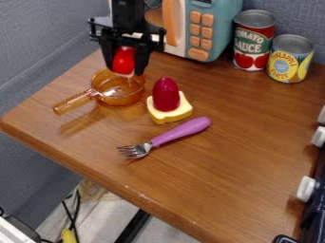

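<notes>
My gripper (124, 47) is at the top left, shut on a red object (124, 60) that hangs just over an orange translucent pan (116, 98) with a handle. To the right of the pan, a dark red upright object (165, 93) sits on a yellow sponge-like block (170, 111). A fork with a purple handle (180, 132) lies in front of them on the wooden table (222, 180).
At the back stand a teal microwave-like toy (203, 28), a tomato sauce can (253, 40) and a yellow can (290, 59). A dark appliance with white knobs (311, 190) lines the right edge. The front middle of the table is clear.
</notes>
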